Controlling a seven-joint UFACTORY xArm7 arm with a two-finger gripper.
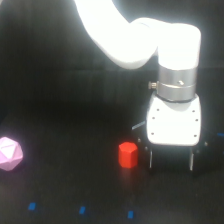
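Observation:
A small red block (128,154) with a hexagonal outline sits on the dark surface, near the middle of the view. Just to its right in the picture hangs my white gripper (171,160), pointing down. Its two thin fingers (151,158) stand wide apart, and nothing shows between them. The block lies outside the left finger, with a narrow gap showing between the two. How high the fingertips are above the surface is hard to tell.
At the far left edge lies a pink faceted ball (9,153), partly cut off by the frame. Small blue marks, among them a left one (32,206) and a middle one (82,210), dot the front of the dark surface. Most of the surface is bare.

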